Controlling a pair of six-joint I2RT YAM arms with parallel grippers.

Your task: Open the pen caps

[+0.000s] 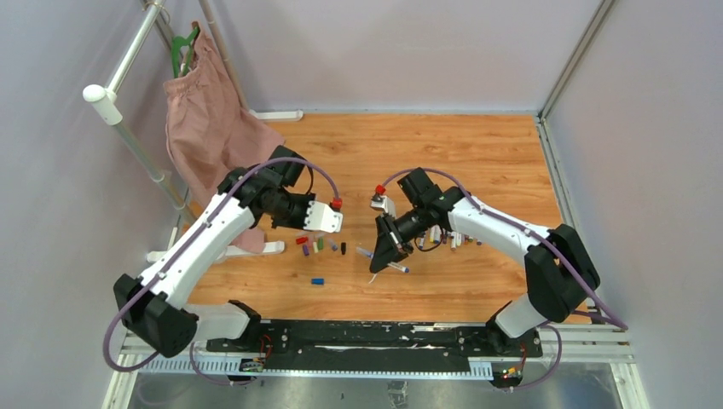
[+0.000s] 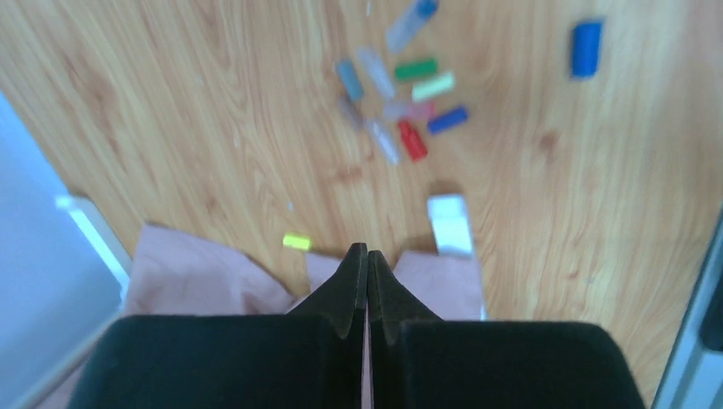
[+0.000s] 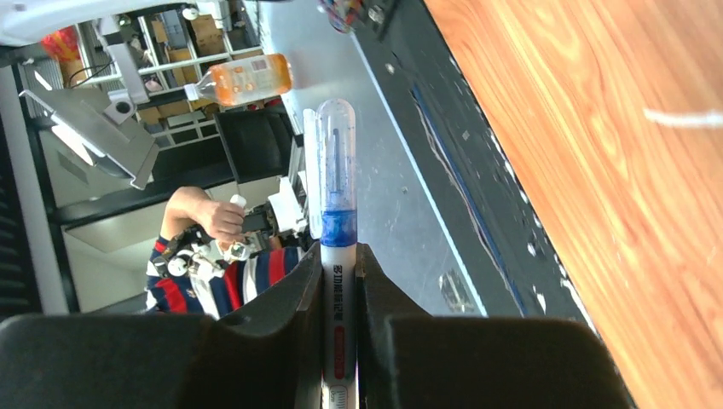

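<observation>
In the right wrist view, a white pen (image 3: 339, 294) stands between the fingers of my right gripper. Its clear end (image 3: 338, 153) has a side clip and a blue band at its base, and points away from the fingers. From above, the pen (image 1: 398, 267) lies slantwise across my right fingers, low over the front middle of the table. My left gripper is shut, nothing showing between its fingertips. Several loose caps lie below it, among them a red cap (image 2: 412, 140), a green cap (image 2: 416, 69) and a blue cap (image 2: 586, 49).
A row of pens (image 1: 452, 239) lies to the right of my right gripper, partly hidden by the arm. Pink cloth (image 1: 209, 123) hangs from a white rack at the left. One small white strip (image 1: 373, 279) lies near the front. Much of the back of the table is clear.
</observation>
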